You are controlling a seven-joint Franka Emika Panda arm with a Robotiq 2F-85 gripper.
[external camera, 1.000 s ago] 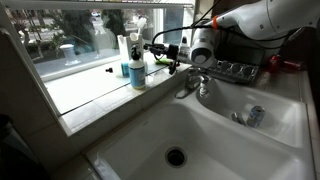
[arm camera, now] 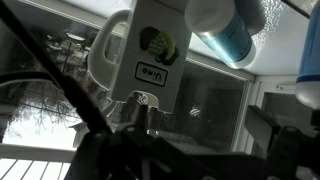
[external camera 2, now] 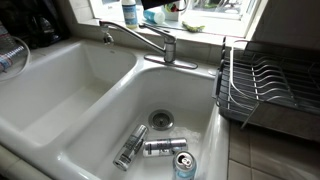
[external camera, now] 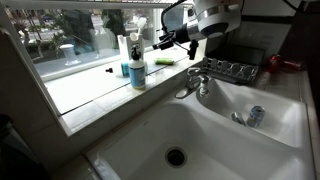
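My gripper stands open in the wrist view, its dark fingers spread with nothing between them. Beyond the fingers a white mug (arm camera: 150,55) with a printed picture appears upside down, as the view is turned. A blue-and-white bottle (arm camera: 228,38) is near it, and part of another blue bottle (arm camera: 310,60) shows at the right edge. In exterior view 1 the gripper (external camera: 164,42) is over the windowsill, right of the soap bottle (external camera: 137,66). A green item (external camera: 164,61) lies on the sill below it.
Several cans, one of them a blue can (external camera 2: 184,165), lie in the sink's right basin (external camera 2: 190,110). The faucet (external camera 2: 165,45) rises behind the basins. A dish rack (external camera 2: 270,85) occupies the right counter. The left basin (external camera 2: 55,85) looks clear.
Over the last second the arm has swung slightly right in exterior view 1, along the windowsill. The bottles on the sill and the sink's contents look unchanged.
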